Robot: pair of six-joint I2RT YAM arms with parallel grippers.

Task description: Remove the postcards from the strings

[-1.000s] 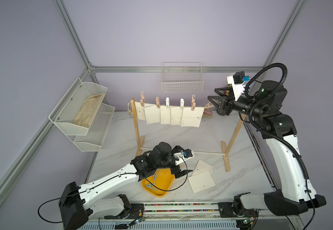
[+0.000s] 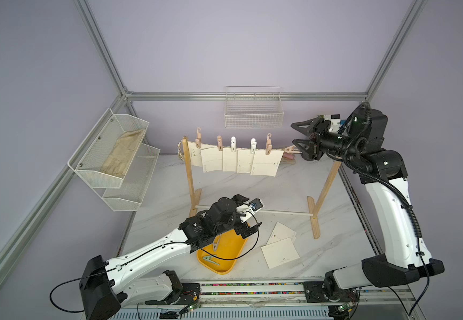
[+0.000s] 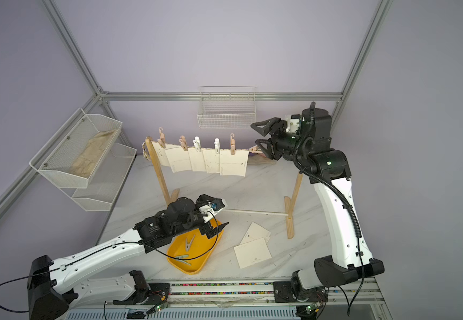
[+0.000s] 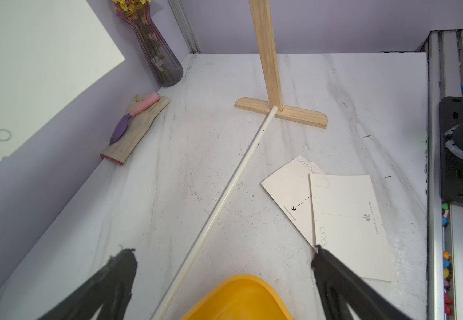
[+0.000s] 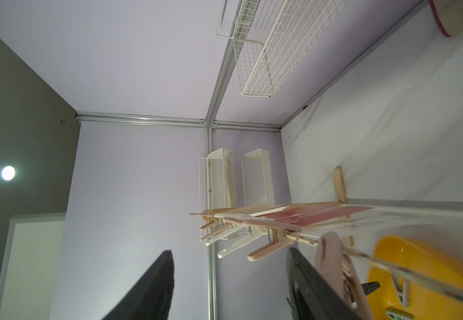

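Observation:
Several postcards hang from the string under pink and white clothespins, between the rack's posts. Two loose postcards lie on the table. My right gripper stands open at the string's right end, close to an empty pink clothespin, which shows just beside one fingertip in the right wrist view. Nothing is clearly between its fingers. My left gripper is open and low over the table, near the yellow tray holding loose clothespins.
A white two-tier shelf hangs on the left wall and a wire basket on the back wall. A white crossbar runs low between the post feet. A flower vase stands at the back.
My right gripper is still at the string's right end, now turned differently. The left arm moved only slightly.

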